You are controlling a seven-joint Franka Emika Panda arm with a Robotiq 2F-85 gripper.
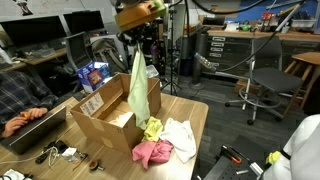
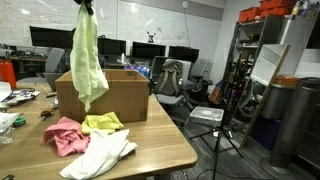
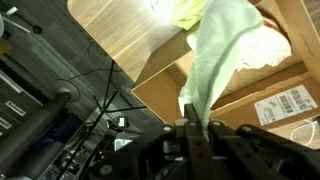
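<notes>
A pale green cloth (image 1: 138,90) hangs from my gripper, its lower end in front of the cardboard box (image 1: 95,128) in exterior view 1. The gripper is shut on the cloth's upper end, above the box. In the wrist view the pale cloth (image 3: 222,45) runs from the fingertips across the box opening, and white material shows inside the box. Outside the box, a yellow cloth (image 1: 153,129), a pink cloth (image 1: 152,152) and a white cloth (image 1: 180,138) lie on the wooden table.
A laptop (image 1: 34,125), cables and small items cover the table's left side. A blue package (image 1: 94,75) stands behind the box. Bare tabletop (image 2: 165,150) shows at the right of the cloths.
</notes>
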